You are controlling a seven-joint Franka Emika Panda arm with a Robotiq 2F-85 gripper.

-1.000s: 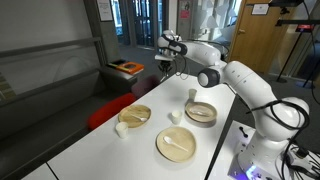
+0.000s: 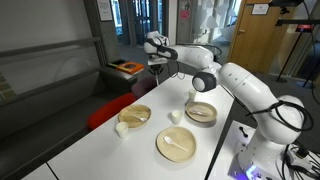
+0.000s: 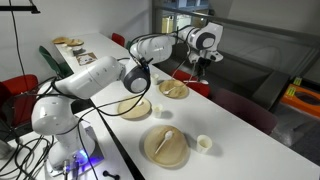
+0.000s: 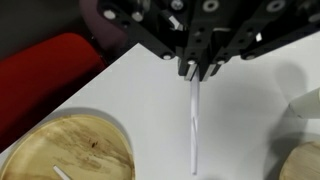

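A slim white utensil (image 4: 194, 125) hangs from my gripper, which is shut on its upper end. It points down over the white table; its lower end shows clear of anything in the wrist view. A round wooden plate (image 4: 75, 135) with a pale utensil on it lies at lower left there. In exterior view 1 my gripper (image 2: 157, 69) is at the far part of the table, beyond the plates and cups. Exterior view 2 shows the gripper (image 3: 200, 72) above and to the right of a wooden plate (image 3: 173, 92); the held utensil is hard to make out.
Nearer wooden plates (image 2: 164, 149) carry light utensils. White cups (image 2: 122, 129) stand among them. At the wrist view's right edge are a pale cup (image 4: 308, 103) and another plate (image 4: 302, 165). Red and dark chairs (image 3: 245, 110) line one side. The table's near left is bare.
In exterior view 1 my arm's far end and gripper have moved left and slightly nearer over the last second. The plates and cups look unmoved.
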